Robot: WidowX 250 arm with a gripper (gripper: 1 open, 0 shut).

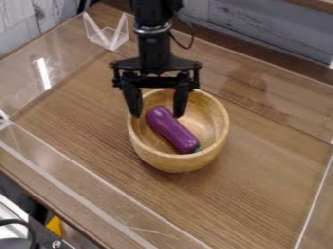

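Note:
A round light-wooden bowl (213, 134) sits at the middle of the table with a purple eggplant (170, 129) lying in it, slanted toward the front right. My dark gripper (155, 100) hangs over the back-left part of the bowl, above the eggplant's upper end, with its two fingers wide apart and nothing visible between them.
A clear plastic stand (103, 41) stands on the left beyond the bowl. The wooden table (260, 185) is clear to the right and in front. A dark cable lies at the lower left corner, and a raised edge runs along the back right.

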